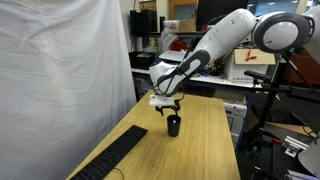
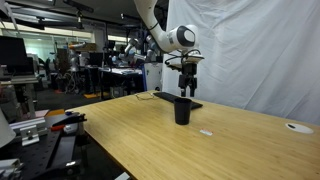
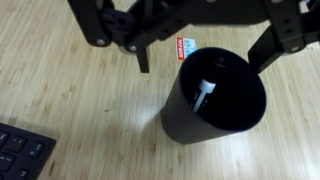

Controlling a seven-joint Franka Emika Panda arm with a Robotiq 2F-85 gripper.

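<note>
A black cup (image 1: 174,127) stands upright on the wooden table. In the wrist view my gripper is open, its dark fingers (image 3: 142,48) spread at either side of the cup's far rim, with nothing gripped. Inside the cup (image 3: 195,122) lies a small white-and-dark object, perhaps a marker (image 3: 204,92). From the second exterior view, the gripper (image 2: 188,78) hangs just above and behind the cup (image 2: 182,112).
A black keyboard (image 1: 110,153) lies along the table's left side. A small red-and-blue label or packet (image 3: 186,47) is beyond the cup. Small white items (image 2: 206,132) rest on the table, which is mostly clear around the cup.
</note>
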